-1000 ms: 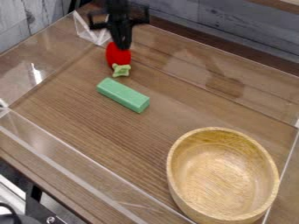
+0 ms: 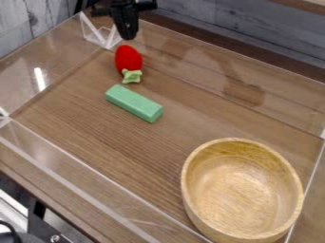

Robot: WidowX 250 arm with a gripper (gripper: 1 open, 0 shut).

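My gripper [image 2: 124,28] is at the top of the view, above and behind a red object [image 2: 128,59] with a pale green tip, apart from it. Its fingers are small and dark and nothing shows between them; it looks shut. A green block [image 2: 133,102] lies nearer, below the red object. A clear plastic container [image 2: 99,30] stands at the back left, beside the gripper.
A large round tan bowl [image 2: 242,224] occupies the front right. The wooden table [image 2: 210,90] is clear at the middle and right. Walls border the back, and the table's edge runs along the lower left.
My gripper has moved up from beside the red object. The red object, green block and bowl have stayed put.
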